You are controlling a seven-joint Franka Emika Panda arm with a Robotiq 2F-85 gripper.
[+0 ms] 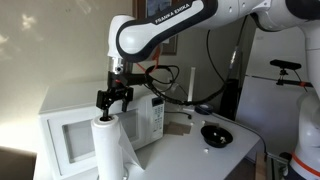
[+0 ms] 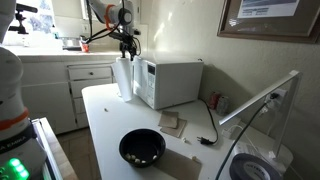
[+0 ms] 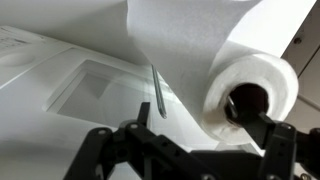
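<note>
A white paper towel roll (image 1: pixel 109 150) stands upright in front of the white microwave (image 1: pixel 75 140), with a loose sheet hanging off its side. My gripper is open over the top of the roll. One of its fingers (image 3: pixel 235 106) is at the dark hollow core, and the other is outside the roll, on the microwave side. Nothing is visibly clamped. How deep the finger sits in the core cannot be told. From the far side, the roll (image 2: pixel 124 80) shows at the counter's back end.
A black pan (image 2: pixel 142 147) with small things in it rests on the white counter. Brown flat pieces (image 2: pixel 171 125) and a black cable lie near the microwave's end. The counter between pan and roll is mostly clear.
</note>
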